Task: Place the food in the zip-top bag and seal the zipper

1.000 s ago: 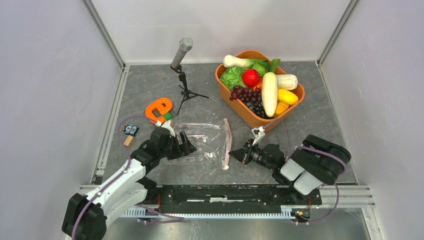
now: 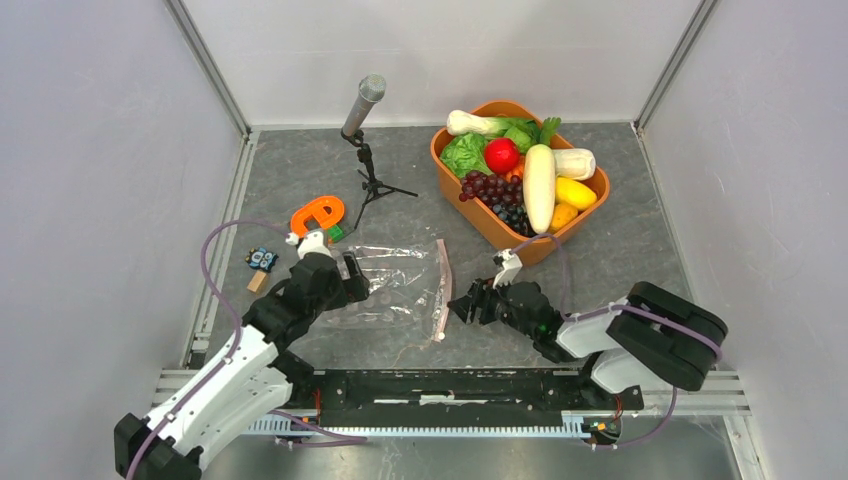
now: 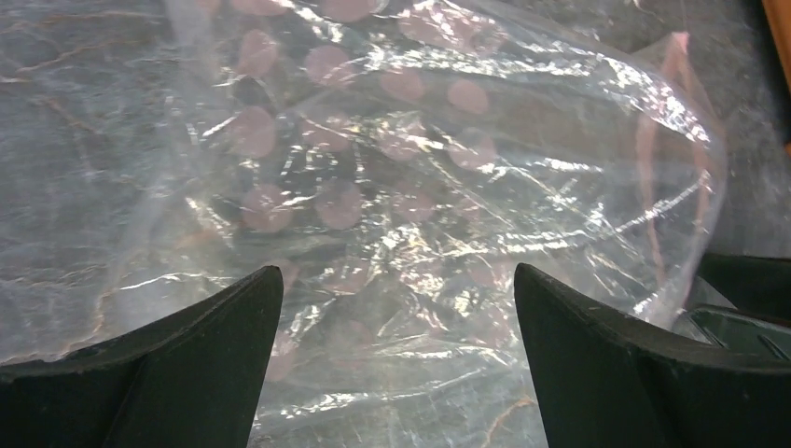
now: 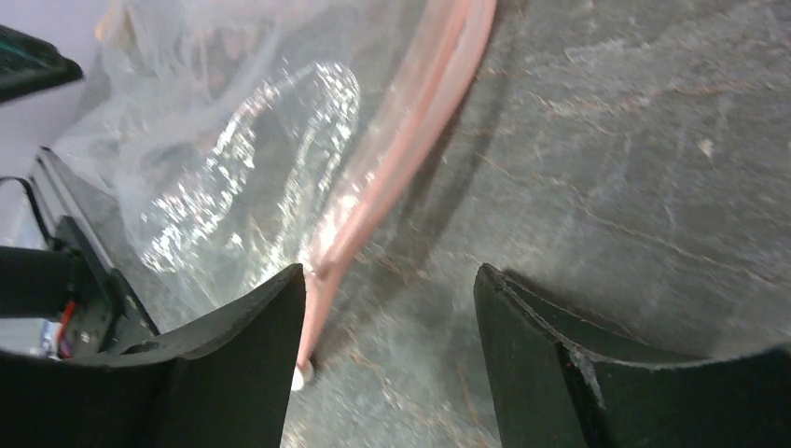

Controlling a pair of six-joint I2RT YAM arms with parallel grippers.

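Note:
A clear zip top bag (image 2: 405, 290) lies flat on the grey table, its pink zip strip (image 2: 442, 290) at the right end. It looks empty. Over the bag's left part hangs my left gripper (image 2: 360, 280), its fingers apart; in the left wrist view only wrinkled film (image 3: 401, 205) shows beyond the fingers. Open too, my right gripper (image 2: 464, 308) stands low at the strip's right side. In the right wrist view, one finger (image 4: 266, 317) overlaps the lower zip strip (image 4: 373, 201); whether they touch I cannot tell. Toy food, including grapes (image 2: 490, 188), a tomato (image 2: 502, 155) and lettuce (image 2: 465, 155), fills the basket.
The orange basket (image 2: 470, 218) stands at the back right. A microphone on a stand (image 2: 370, 180) and an orange ring-shaped object (image 2: 318, 212) are behind the bag. Beside my left arm lie a small blue item (image 2: 261, 259) and a wooden block (image 2: 258, 281).
Since about a second ago, the bag has shifted slightly left. My left gripper has moved a little to the left over the bag. The right gripper's fingers have spread and sit slightly further left.

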